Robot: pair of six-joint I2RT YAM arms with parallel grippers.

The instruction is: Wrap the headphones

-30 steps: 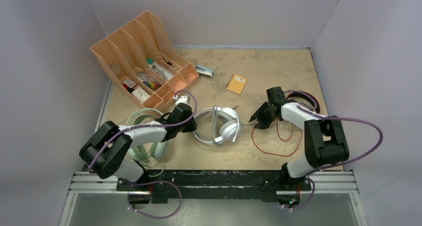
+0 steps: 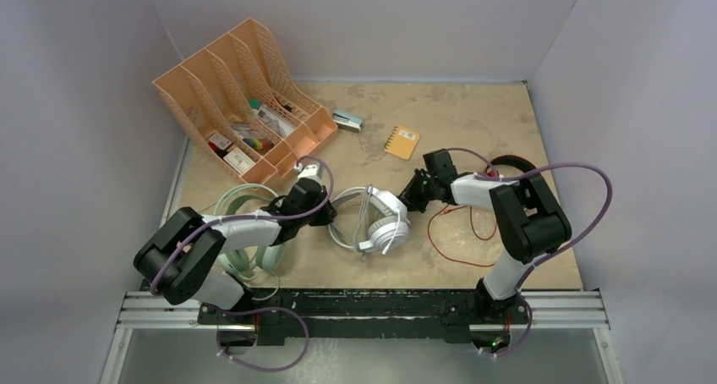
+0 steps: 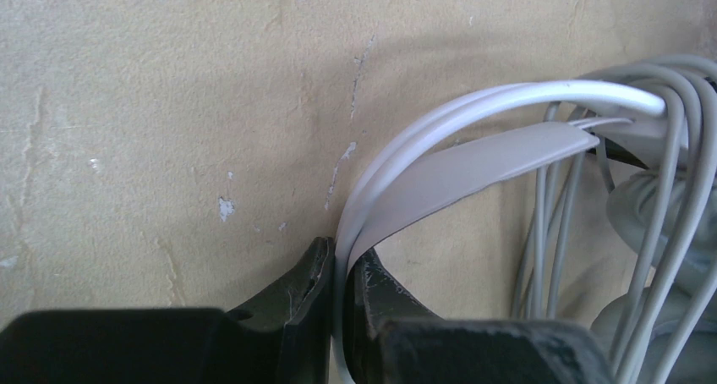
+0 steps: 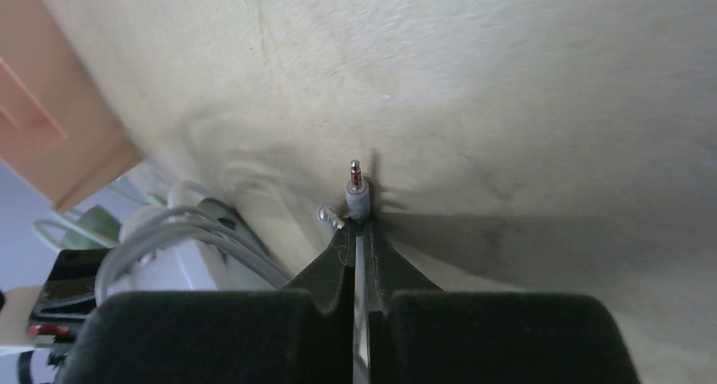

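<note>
White headphones (image 2: 389,232) lie mid-table, grey cable wound in loops across the band. My left gripper (image 2: 325,215) is shut on the headband's left side; in the left wrist view the band (image 3: 473,164) runs up from between its fingertips. My right gripper (image 2: 410,200) is at the headphones' upper right, shut on the thin cable just below its plug (image 4: 358,198), as the right wrist view shows. A second small metal tip (image 4: 330,215) lies beside that plug.
An orange organiser (image 2: 211,79) stands back left, with a stapler (image 2: 347,121) and notepad (image 2: 402,143) nearby. Green headphones (image 2: 270,254) lie under the left arm, a red cable (image 2: 457,259) and dark headband at right. The back right is clear.
My right gripper has moved left to the headphones and shut on the cable near its plug. The left arm has stayed in place.
</note>
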